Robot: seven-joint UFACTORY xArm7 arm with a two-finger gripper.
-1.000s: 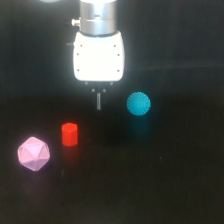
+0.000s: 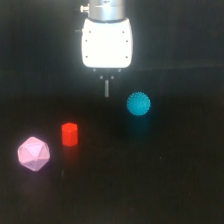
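Observation:
A red block point(image 2: 69, 134) lies on the dark surface at the left of the view. Just left of it and slightly nearer is a pink many-faced ball point(image 2: 34, 153), apart from the block. A teal ball point(image 2: 138, 103) with a finely textured surface sits right of centre. My gripper point(image 2: 107, 88) hangs at the top centre, a white body with a thin grey rod below it. The rod's tip is up and left of the teal ball, with a gap between them. Separate fingers cannot be made out, and nothing shows held.
The dark tabletop point(image 2: 165, 170) is bare across the right side and the front. Behind the arm the background is black, with no other obstacles showing.
My gripper has shifted a little right and up in the view, its rod now closer sideways to the teal ball. The block and both balls have stayed in place.

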